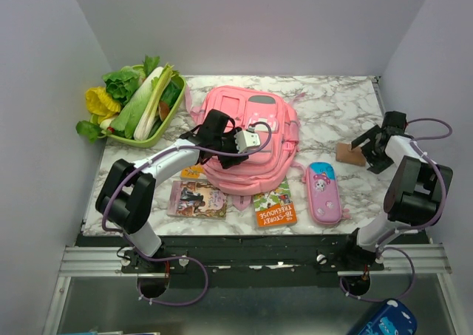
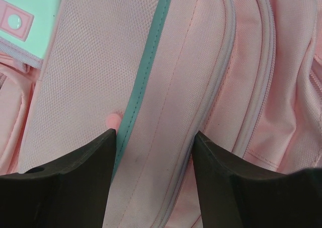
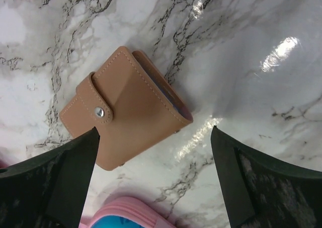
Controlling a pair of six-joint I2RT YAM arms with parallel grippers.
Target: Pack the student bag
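A pink backpack [image 1: 244, 106] lies in the middle of the table. My left gripper [image 1: 235, 157] is at its lower front; in the left wrist view its fingers [image 2: 83, 172] stand apart with pink padded fabric [image 2: 161, 122] between them. Whether they pinch it, I cannot tell. The brown snap wallet [image 3: 133, 107] rests flat on the marble. Just right of it, my right gripper [image 1: 368, 153] is low and open with nothing held. In front lie a pink pencil case [image 1: 323, 198], a treehouse book [image 1: 276, 211] and another picture book [image 1: 196, 200].
A green basket [image 1: 159, 134] of vegetables occupies the back left. A small orange item [image 1: 194, 172] is partly covered by the left arm. Bare marble [image 1: 336, 102] lies behind the wallet. A blue item [image 1: 388, 320] shows at the bottom right, off the table.
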